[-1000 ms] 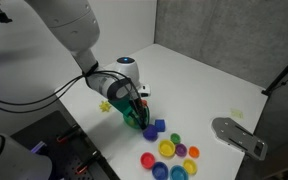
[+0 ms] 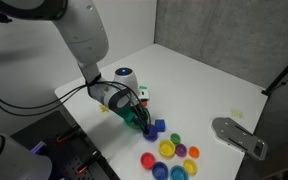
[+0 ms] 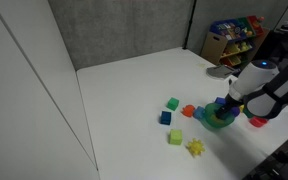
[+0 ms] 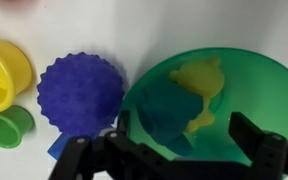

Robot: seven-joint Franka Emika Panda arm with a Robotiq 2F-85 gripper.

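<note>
A green bowl fills the right of the wrist view, with a yellow toy and a dark blue-teal piece inside it. My gripper is open over the bowl's near side, its black fingers spread apart with nothing visibly held. In exterior view 1 the arm hides much of the bowl. Exterior view 2 shows the gripper close above the bowl, but its fingertips are hard to make out there.
Beside the bowl sit a purple-blue bumpy ball, a yellow cup and a small green cup. Several more coloured cups lie toward the front, among them a red one. A grey metal tray rests farther right. The table's back is clear.
In exterior view 1 the arm's white hand section has shifted slightly down and to the right, and the cable has swung with it. The cups have stayed put.
</note>
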